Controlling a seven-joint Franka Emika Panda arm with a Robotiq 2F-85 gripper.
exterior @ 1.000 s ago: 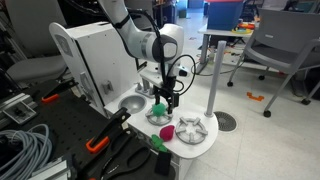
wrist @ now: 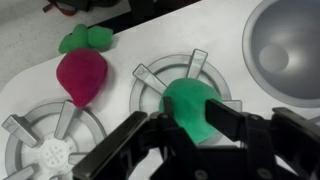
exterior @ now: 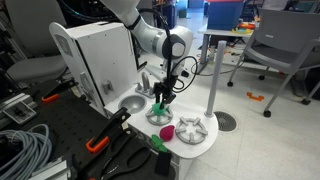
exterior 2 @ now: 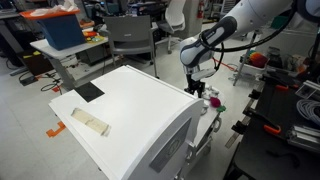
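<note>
A rounded green object (wrist: 190, 102) rests over a round grey burner (wrist: 148, 76), covering its middle, in the wrist view. My gripper is right at it, fingers apart on either side of the green; whether they touch it cannot be told. In exterior view 1 the white arm bends down to the gripper (exterior: 163, 96), above the burner, with the green object (exterior: 157, 107) partly hidden by it. A dark pink object with a green top (wrist: 82, 76) lies beside the burner, clear of the gripper.
A second burner (exterior: 191, 130) stands to the right and a metal sink bowl (exterior: 132, 103) to the left. The white tabletop has a grey pole (exterior: 217, 76) at the back right. A white cabinet (exterior: 95, 62) stands at the left.
The gripper has shifted slightly over the green object, which shows less in exterior view 1 than about a second ago. The pink object and burners have stayed put.
</note>
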